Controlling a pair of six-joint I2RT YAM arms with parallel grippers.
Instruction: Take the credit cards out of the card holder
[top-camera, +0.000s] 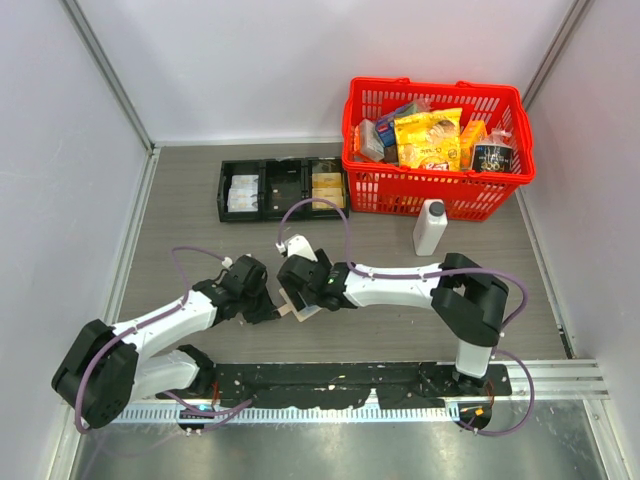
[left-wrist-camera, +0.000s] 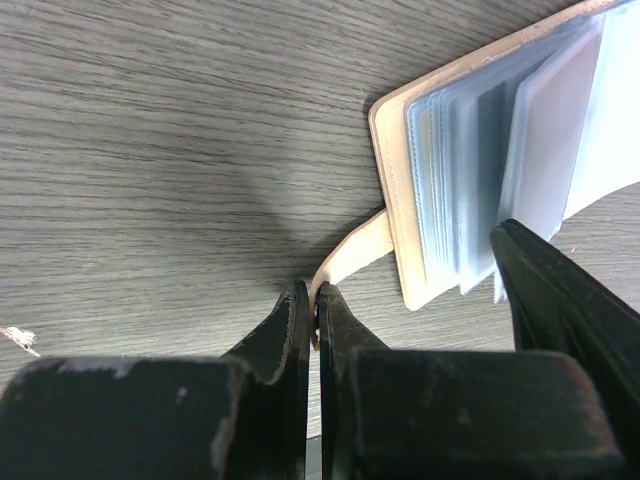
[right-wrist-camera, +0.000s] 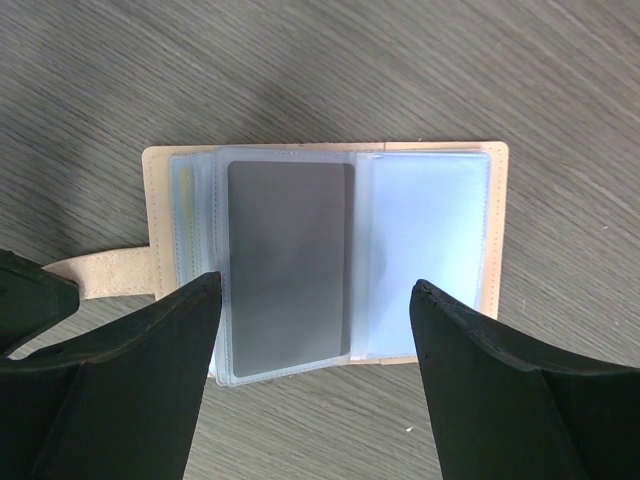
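The card holder (right-wrist-camera: 495, 235) lies spread open on the table, a tan cover with clear plastic sleeves inside. One sleeve in the right wrist view shows a dark grey card (right-wrist-camera: 290, 265). Its tan strap (left-wrist-camera: 355, 250) runs into my left gripper, which is shut on it beside the holder's edge. Over the holder, my right gripper stands open, fingers apart and nothing held between them. One dark right finger (left-wrist-camera: 560, 290) shows close to the sleeves in the left wrist view. The arms hide much of the holder from above.
A black tray (top-camera: 285, 213) with several cards in its compartments stands behind the arms. The red basket (top-camera: 440, 185) of packets and a white bottle (top-camera: 430, 228) are at the back right. Bare table lies to the right of the holder.
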